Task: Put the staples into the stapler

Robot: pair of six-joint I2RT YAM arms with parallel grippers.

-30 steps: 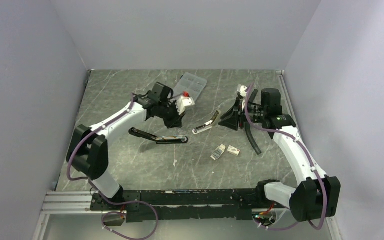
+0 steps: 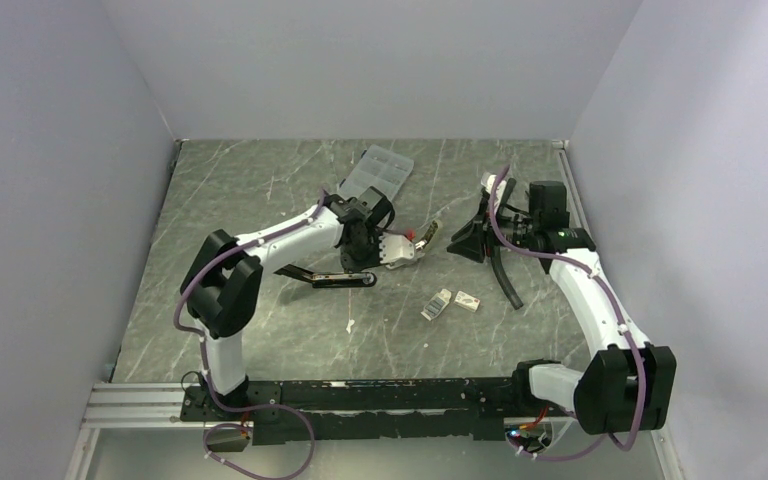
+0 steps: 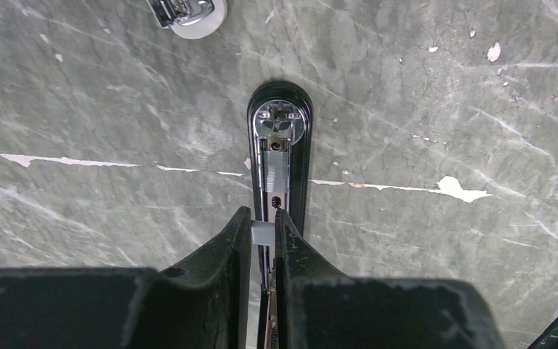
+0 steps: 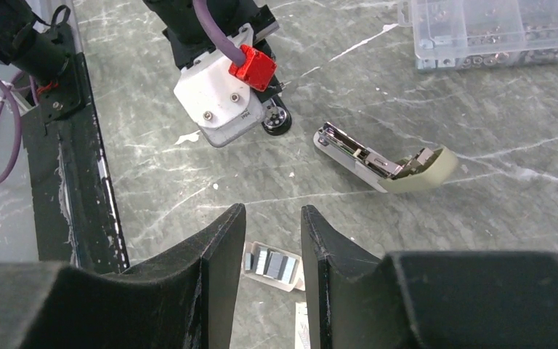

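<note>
The black stapler point(image 2: 343, 280) lies opened out on the table, its long channel exposed. In the left wrist view, a grey block point(image 3: 277, 171) sits in that channel near the rounded end. My left gripper points down over the channel, shut on a small grey staple strip point(image 3: 263, 234); whether the strip touches the channel I cannot tell. On the right, my right gripper hangs above the table, its fingers parted and empty. A small tray point(image 4: 272, 266) with several staple strips rests on the table below it in the right wrist view.
A second, pale stapler point(image 4: 381, 160) lies opened close to the left gripper. A white box point(image 2: 467, 301) is beside the tray. The clear compartment case point(image 2: 381, 172) stands at the back, and a dark curved strip point(image 2: 503, 280) runs under the right arm. The front left is clear.
My left arm has moved right and toward the front, from behind the black stapler to over it, now partly covering the pale one. My right arm has shifted slightly to the right.
</note>
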